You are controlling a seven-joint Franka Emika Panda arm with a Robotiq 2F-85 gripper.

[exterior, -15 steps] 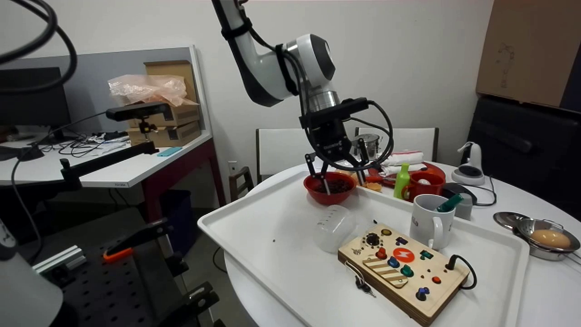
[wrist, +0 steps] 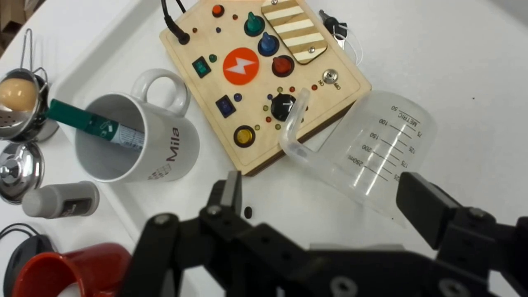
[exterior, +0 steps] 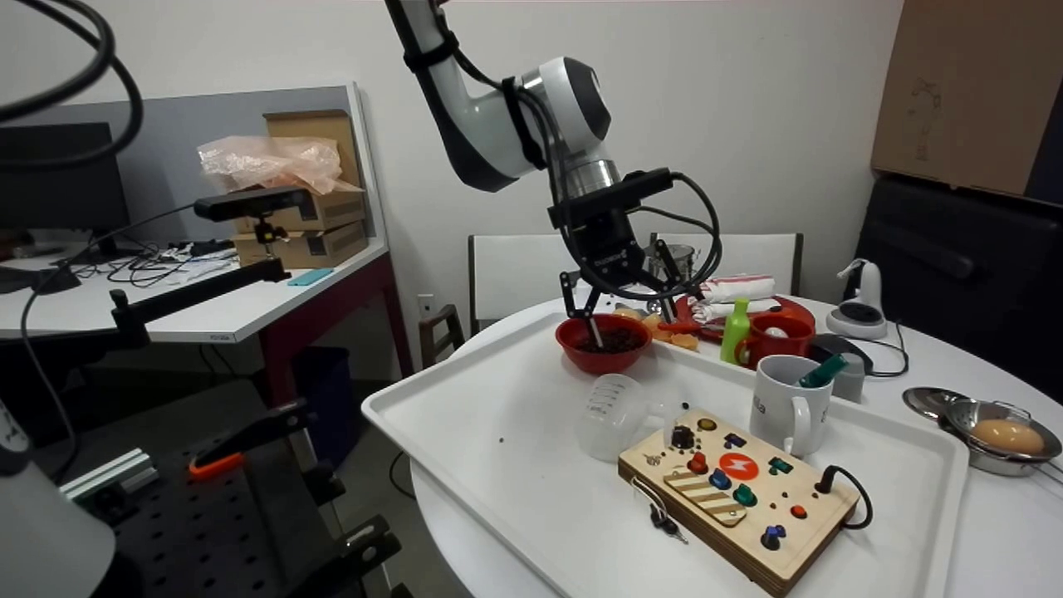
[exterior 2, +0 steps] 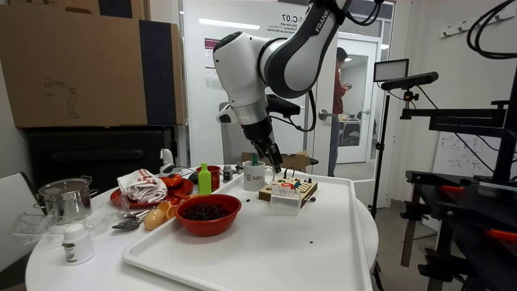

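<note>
My gripper is open and empty, its two black fingers wide apart in the wrist view. Below and between them, a clear measuring cup [wrist: 391, 148] lies on its side on the white tray [exterior: 478, 478], its handle [wrist: 317, 161] reaching over the edge of a wooden control board [wrist: 198, 39]. In exterior view 1 the gripper [exterior: 634, 321] is above the tray, overlapping the red bowl [exterior: 588, 360] of dark beans. Exterior view 2 shows that bowl [exterior 2: 208, 228] well apart from the arm. The gripper's fingertips are hard to make out there.
A white mug [wrist: 170, 143] holding a green marker [wrist: 84, 121] stands by the board. One dark bean [wrist: 248, 212] lies near the board's corner, another [exterior 2: 311, 242] on open tray. A red mug [exterior: 777, 340] and green bottle [exterior: 735, 330] stand beyond the rim. The tray's front left is clear.
My gripper has risen slightly. The measuring cup has turned a little: its handle and printed marks now show more clearly in exterior view 1.
</note>
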